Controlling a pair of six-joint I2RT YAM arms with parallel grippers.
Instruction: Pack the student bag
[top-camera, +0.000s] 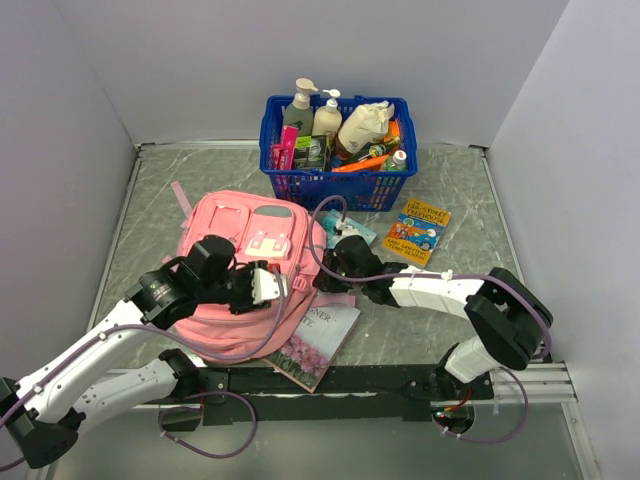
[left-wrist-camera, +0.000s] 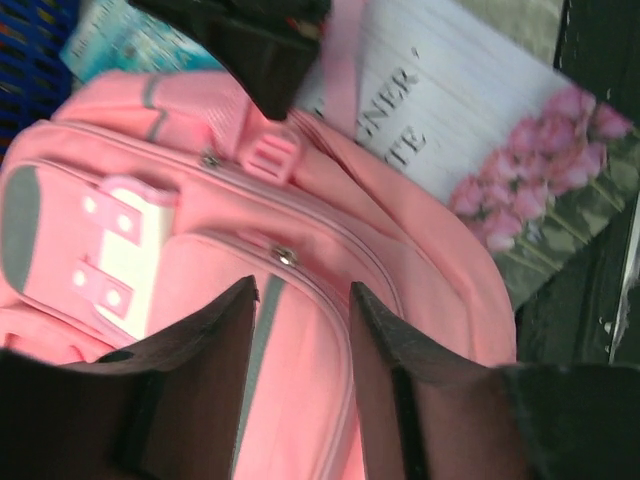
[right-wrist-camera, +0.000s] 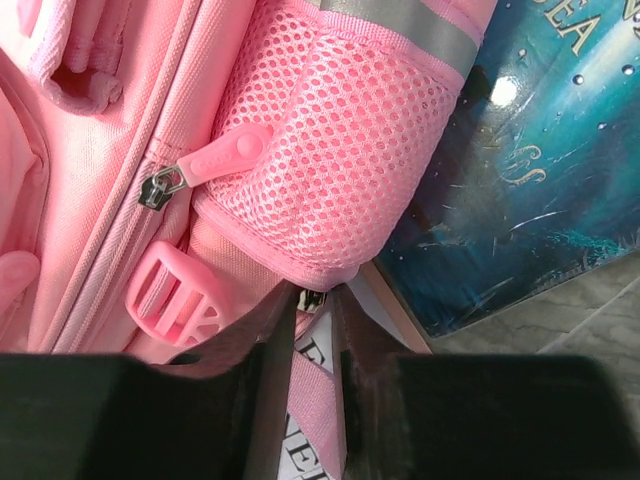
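The pink backpack (top-camera: 215, 325) lies flat on the left of the table. My left gripper hangs over its front pocket, part open, with a zipper pull (left-wrist-camera: 285, 255) just beyond the fingertips. My right gripper is at the bag's right side, fingertips close together below the mesh pocket (right-wrist-camera: 330, 150); a small metal piece shows at them, and I cannot tell if it is held. A flower-covered book (top-camera: 315, 345) lies partly by the bag, and a teal book (right-wrist-camera: 510, 160) beside the mesh pocket.
A blue basket (top-camera: 340, 190) full of bottles and supplies stands at the back. A yellow book (top-camera: 418, 232) lies on the right. Walls border the table at the back and sides.
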